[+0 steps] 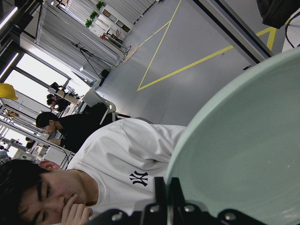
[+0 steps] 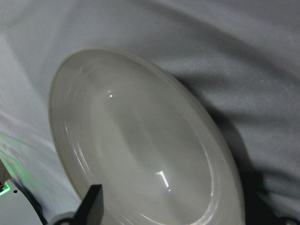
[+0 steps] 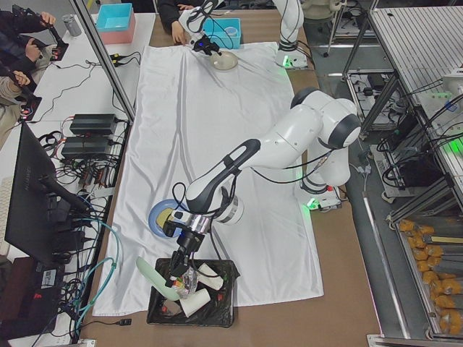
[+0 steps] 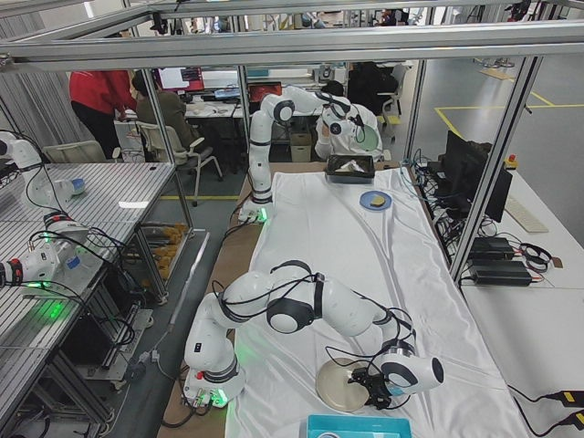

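My left gripper (image 3: pixel 176 269) is over the black bin (image 3: pixel 226 312), shut on the rim of a light green plate (image 3: pixel 152 276), which fills the right of the left wrist view (image 1: pixel 239 136). At the far end of the cloth, my right gripper (image 4: pixel 378 391) is at a cream plate (image 4: pixel 338 391); in the right wrist view its open fingers straddle the rim of this plate (image 2: pixel 140 131).
A blue plate (image 4: pixel 375 205) with a yellow sponge (image 4: pixel 376 200) lies near the bin. A blue bin (image 4: pixel 356 424) stands beside the cream plate. The middle of the white cloth (image 3: pixel 195 108) is clear. A monitor (image 3: pixel 36 202) lines one side.
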